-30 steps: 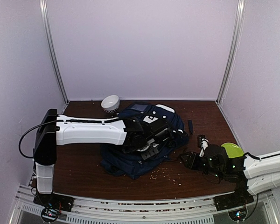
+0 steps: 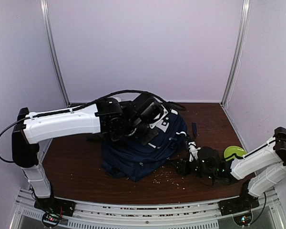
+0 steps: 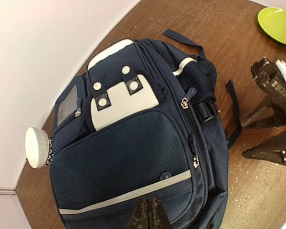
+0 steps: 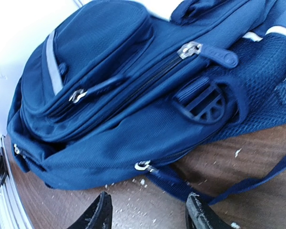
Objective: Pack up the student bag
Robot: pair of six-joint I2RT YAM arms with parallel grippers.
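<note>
The navy backpack [image 3: 124, 148] lies on its back in the middle of the table, its front pocket facing up. In the left wrist view, the front pocket's zipper pull [image 3: 194, 155] sits at the pocket's right edge, up and right of my left gripper. That gripper is shut above the pocket, nothing between its fingers. My right gripper stands open beside the bag's lower side, with bare tabletop between its fingers. A side zipper pull [image 4: 150, 168] and a loose strap [image 4: 178, 187] lie just ahead of it. The bag's main zipper pull [image 4: 207, 52] shows higher up.
A white bowl [image 3: 36, 147] stands beyond the bag's far left side. A green plate [image 2: 234, 151] rests near the right wall, partly behind the right arm. Crumbs [image 2: 169, 180] are scattered in front of the bag.
The fingers of my left gripper closed without catching the front pocket's zipper pull. My left gripper has risen and drawn back from the zipper, so more of the bag shows. My right gripper has moved left, closer to the bag. The left arm now largely covers the bowl from above.
</note>
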